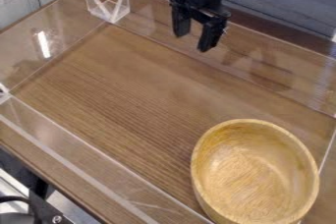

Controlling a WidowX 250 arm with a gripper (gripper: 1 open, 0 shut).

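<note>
My black gripper [199,27] is at the top centre of the camera view, over the far part of the wooden floor of the tray. Its fingers point down and stand apart, with nothing clearly between them.
A large yellow bowl [252,169] fills the lower right. A clear plastic object [108,2] stands at the upper left, near the tray's edge. The middle of the wooden surface [144,100] is clear.
</note>
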